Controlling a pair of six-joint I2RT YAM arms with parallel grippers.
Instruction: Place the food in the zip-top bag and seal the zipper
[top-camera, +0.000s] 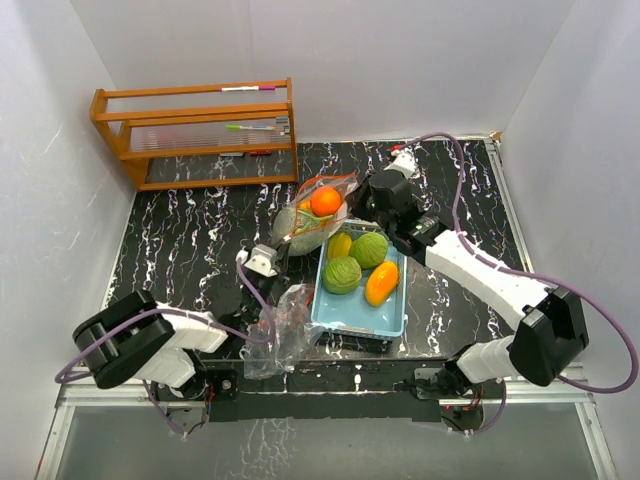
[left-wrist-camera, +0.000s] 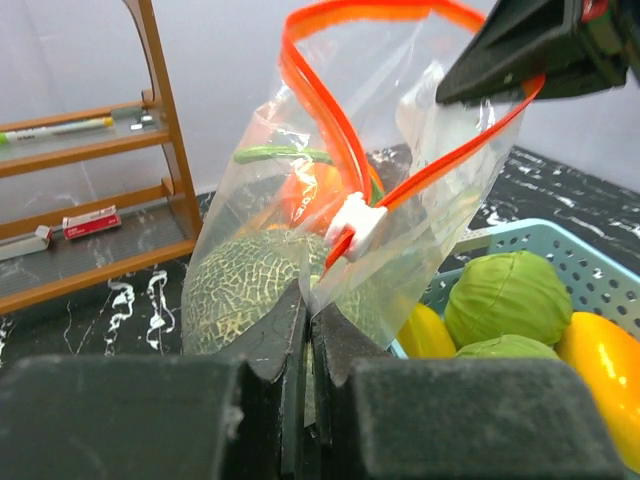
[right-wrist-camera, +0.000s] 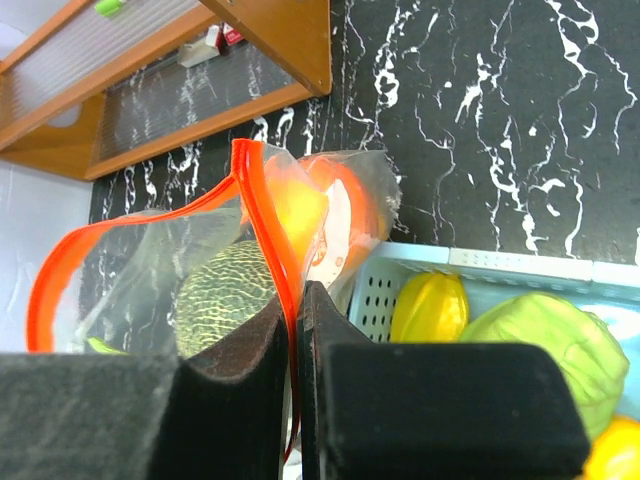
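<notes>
The clear zip bag (top-camera: 305, 240) with an orange zipper stands open on the table left of the basket. Inside are a netted melon (left-wrist-camera: 235, 290), an orange fruit (top-camera: 325, 201) and a thin green item (left-wrist-camera: 285, 153). My left gripper is shut at the bag's near side, its fingertips pinching a fold of film just below the white slider (left-wrist-camera: 354, 222). At the bag's right, my right gripper is shut on the orange-edged mouth, which runs down between its fingers. The mouth gapes between the two grippers.
A light blue basket (top-camera: 358, 318) right of the bag holds two green cabbages (top-camera: 341, 275), a yellow item (top-camera: 339, 246) and an orange-yellow one (top-camera: 381, 284). Another clear crumpled plastic bag (top-camera: 285, 340) lies in front. A wooden rack (top-camera: 200, 115) stands behind left.
</notes>
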